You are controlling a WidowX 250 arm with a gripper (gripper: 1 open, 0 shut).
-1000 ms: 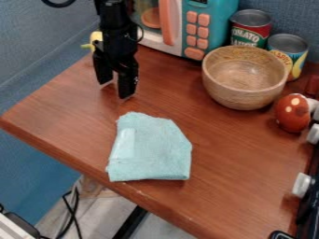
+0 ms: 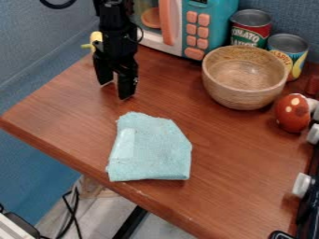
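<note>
My black gripper [image 2: 116, 86] hangs over the back left of the wooden table, its fingers pointing down; whether they are open or shut is hard to tell. Behind it, partly hidden, is a small yellow object [image 2: 95, 39]. A folded light-blue cloth [image 2: 151, 149] lies on the front middle of the table, apart from the gripper.
At the back stand a teal toy microwave [image 2: 214, 14], a tomato can [image 2: 249, 31], another can [image 2: 286, 51] and a wooden bowl [image 2: 243, 86]. A red spotted egg-like object [image 2: 293, 114] and black appliance sit at the right. The left of the table is otherwise clear.
</note>
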